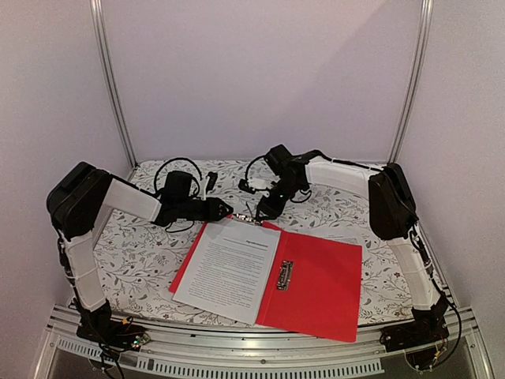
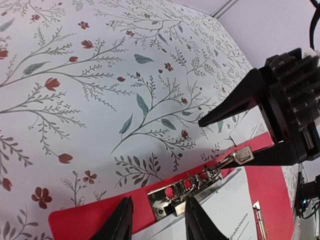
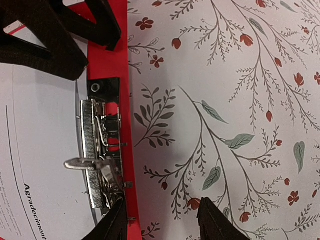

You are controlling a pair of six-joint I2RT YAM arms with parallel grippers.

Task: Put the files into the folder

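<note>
The red folder (image 1: 319,292) lies open, printed sheets (image 1: 225,268) on its left half. A metal clip (image 2: 190,187) runs along the folder's top edge, its lever (image 3: 90,165) raised. My left gripper is at the clip's left part, fingers part open, one each side of the clip's end in its wrist view. My right gripper is over the same top edge further right, fingers apart, the near one at the clip. Whether either finger touches the clip I cannot tell.
A second clip (image 1: 285,275) sits on the folder's right half. The patterned table (image 1: 126,268) is clear at the sides, but a pale sheet lies behind the folder's right half, partly under it. Both arms are close together at the back edge of the folder.
</note>
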